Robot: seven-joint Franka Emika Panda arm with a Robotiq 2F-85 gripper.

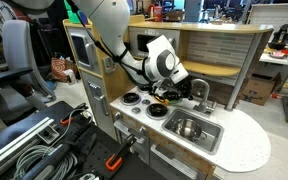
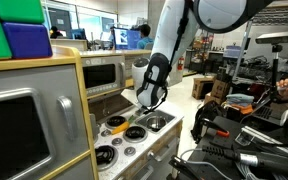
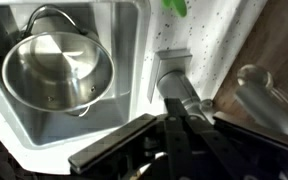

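My gripper hangs over the left part of the sink, near the faucet. In the wrist view the dark gripper is shut, with nothing visible between its fingers. The grey metal faucet rises just beyond the fingertips, partly covered by them. A shiny metal pot with loop handles sits in the sink basin, to the left in that view. At the top edge a bit of something green shows on the counter.
Left of the sink is a stove with dark round burners or pans. Above the counter runs a wooden shelf, with a microwave to its left. The white counter right of the sink is bare.
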